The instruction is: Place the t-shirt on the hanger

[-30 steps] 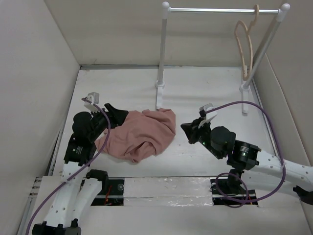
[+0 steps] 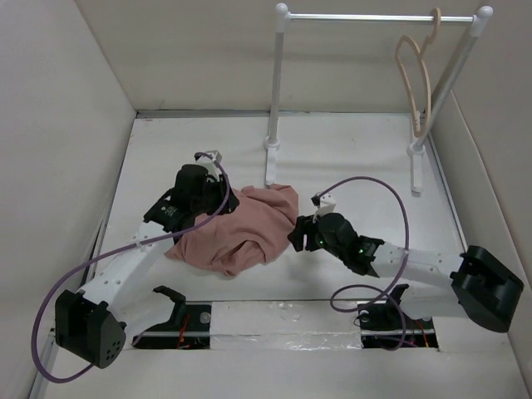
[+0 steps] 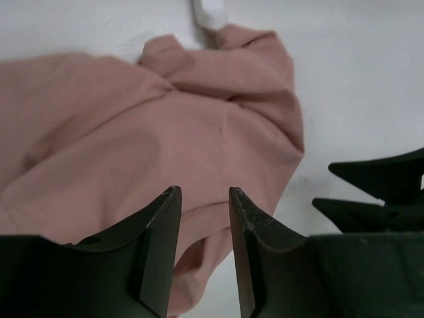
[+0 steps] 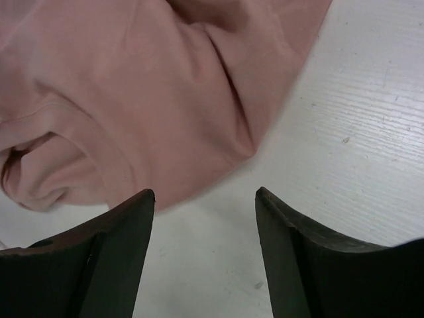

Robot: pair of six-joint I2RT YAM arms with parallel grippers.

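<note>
The pink t-shirt [image 2: 249, 237] lies crumpled on the white floor, filling much of both wrist views. My left gripper is over its middle, pointing down, with a small gap between its fingertips and no cloth visibly held. My right gripper stands open beside the shirt's right edge, with bare floor and the cloth's border below its fingers. In the left wrist view the right gripper's dark fingers [image 3: 371, 172] show at the right. The wooden hanger [image 2: 426, 83] hangs by its hook from the rail at the back right.
A white rack with a metal rail [image 2: 366, 17] stands at the back, one foot [image 2: 271, 166] reaching to the shirt's top edge. Walls close in on both sides. Free floor [image 2: 374, 145] lies between the rack's legs and at the back left.
Both arms have moved inward: the left gripper shifted right to over the shirt, the right gripper moved left to the shirt's right edge. The shirt and hanger look unchanged.
</note>
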